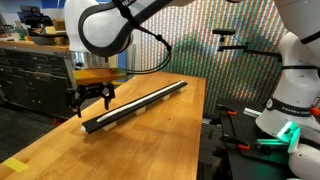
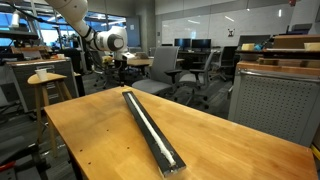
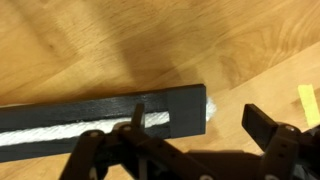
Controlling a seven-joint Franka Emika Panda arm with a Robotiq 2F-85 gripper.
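A long black channel bar (image 1: 135,107) lies on the wooden table, with a white rope-like strip (image 2: 148,122) running along its groove. Up close in the wrist view, the bar's dark end block (image 3: 187,110) is visible, and a frayed bit of white strip (image 3: 210,107) pokes out past it. My gripper (image 1: 90,104) is open above the bar's left end, with nothing between its fingers. From the wrist, the end block appears between the two spread fingertips. How high the gripper stands over the bar is hard to judge.
Bare wooden tabletop (image 1: 150,150) lies in front of the bar. A strip of yellow tape (image 3: 308,104) is stuck to the table beyond the bar's end. A wooden stool (image 2: 45,95) stands near the table, and office chairs (image 2: 190,82) are behind it.
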